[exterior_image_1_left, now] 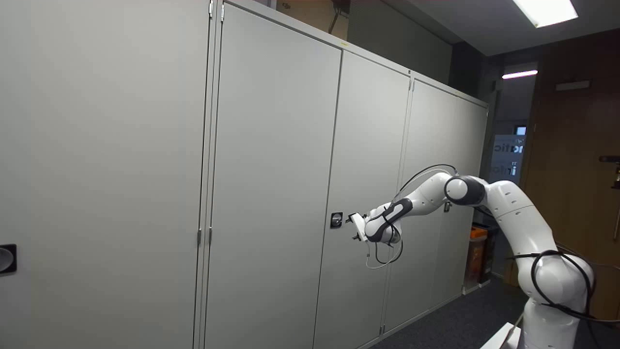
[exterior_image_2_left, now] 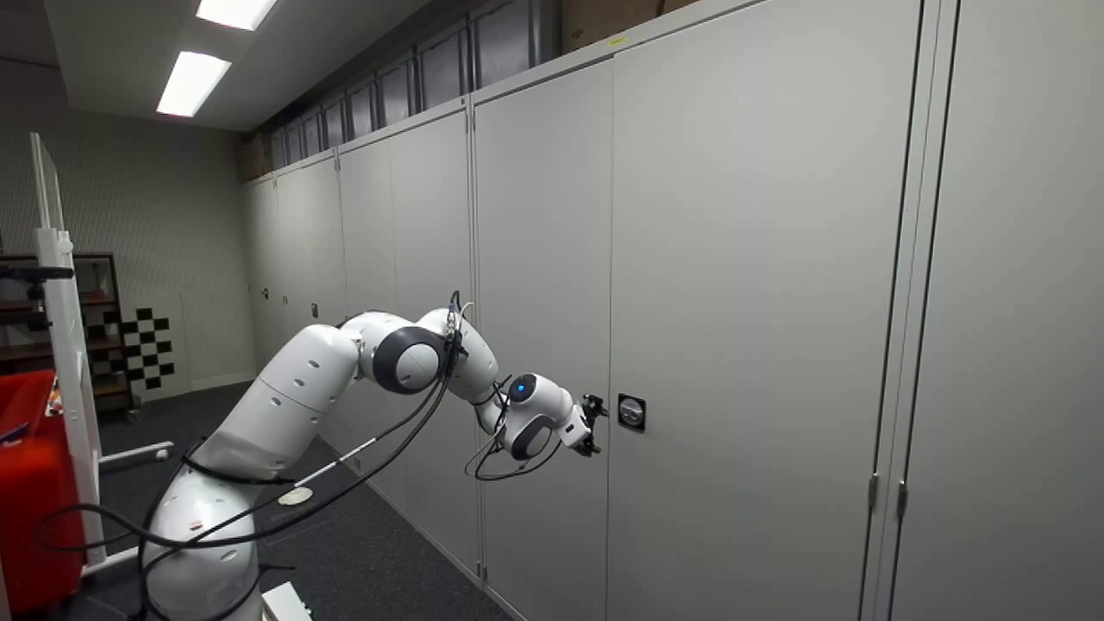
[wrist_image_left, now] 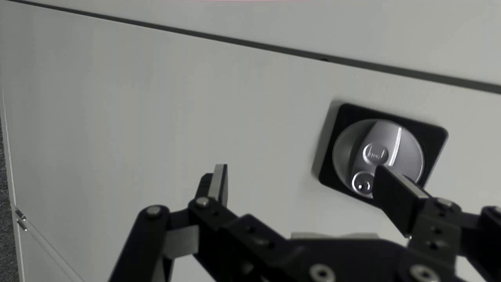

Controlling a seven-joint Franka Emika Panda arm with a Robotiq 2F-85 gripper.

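Observation:
A round silver turn handle (wrist_image_left: 392, 143) with a keyhole sits in a square black plate on the grey cabinet door (wrist_image_left: 188, 108). In the wrist view my gripper stands open, its fingers wide apart and nothing between them. The right finger (wrist_image_left: 399, 197) overlaps the lower edge of the handle from the camera's side; the left finger (wrist_image_left: 216, 183) is over bare door. Exterior view 1 has the gripper (exterior_image_1_left: 351, 227) a short way off the handle (exterior_image_1_left: 336, 220), with a gap between them. The door is closed in both exterior views.
Tall grey cabinets line the wall, and another handle (exterior_image_1_left: 7, 258) is at the far left. An orange-topped bin (exterior_image_1_left: 476, 247) stands beyond the arm. Cables hang loosely around the arm. A red object (exterior_image_2_left: 36, 481) and a white frame (exterior_image_2_left: 72, 393) stand to the left in exterior view 2.

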